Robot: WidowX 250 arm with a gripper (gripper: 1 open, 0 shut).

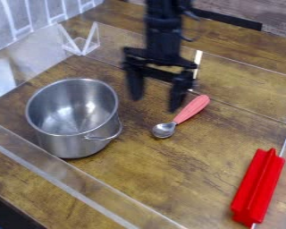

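Observation:
The black gripper [160,82] is motion-blurred above the wooden table, up and right of the steel pot and behind the spoon; its fingers stand apart, with nothing visible between them. The empty steel pot [71,116] sits at the left, handle toward the right. A spoon [181,116] with a pink handle and metal bowl lies at the middle, the bowl toward the lower left.
A red bar-shaped object [257,186] lies at the lower right. Clear panels edge the table at the left. The bare wood [170,179] at the front middle and the right rear are free.

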